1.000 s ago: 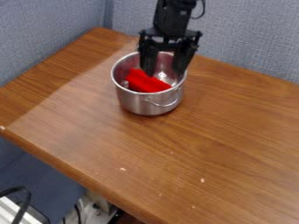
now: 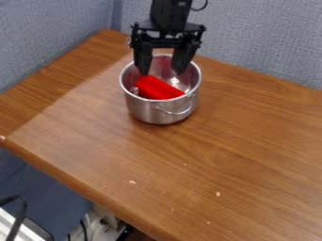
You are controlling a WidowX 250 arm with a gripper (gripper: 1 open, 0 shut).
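A steel pot [image 2: 161,109] with a thin wire handle stands upright on the wooden table [image 2: 227,169], toward the back left. A red elongated object [image 2: 158,88] lies inside it, tilted along the pot's floor. My black gripper [image 2: 161,60] is over the pot, open, its two fingers apart and reaching down around the rim's height, above and behind the red object. Nothing shows between the fingers.
The table is otherwise bare, with wide free room to the right and front. Grey padded walls [image 2: 251,47] border the back and left. Cables [image 2: 15,216] lie below the table's front left edge.
Since about a second ago my gripper has moved to the left. A second ago it was also low over the pot. Pot and red object look unmoved.
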